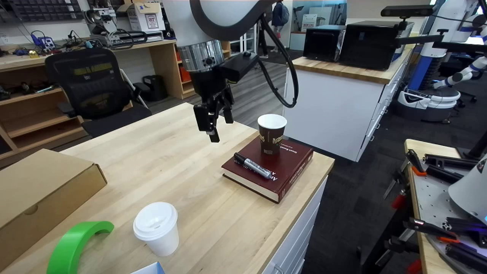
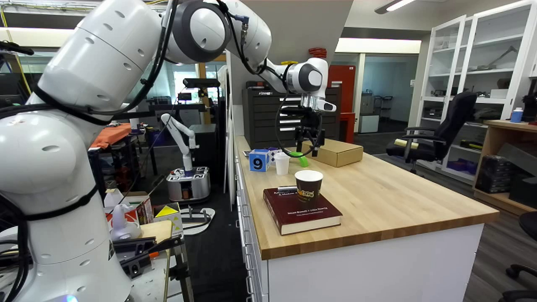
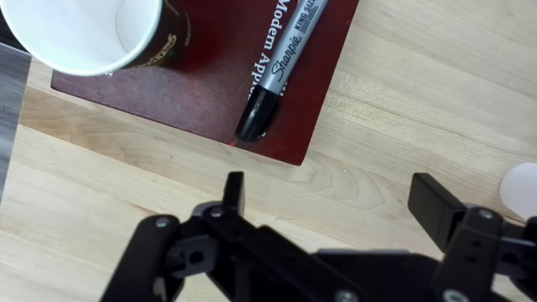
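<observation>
A dark maroon book (image 1: 290, 157) lies flat near the table's edge. On its cover stand a brown paper cup (image 1: 271, 137), upright with an open white rim, and a grey Sharpie marker (image 1: 256, 168) lying on its side with a black cap. My gripper hangs above the table just off the book's corner, its fingers wide apart and only bare wood beneath them in the wrist view. The marker (image 3: 287, 60) and cup (image 3: 166, 45) both lie ahead of the fingertips there. Apart from the book, a white lidded cup (image 1: 157, 228) stands on the wood.
A green arch (image 1: 75, 244) and a cardboard box (image 1: 50, 182) occupy the table's other end, with a blue block (image 2: 259, 160) near the white cup. Bare wood (image 1: 169, 150) stretches between box and book. The book sits close to the table's drawer-side edge.
</observation>
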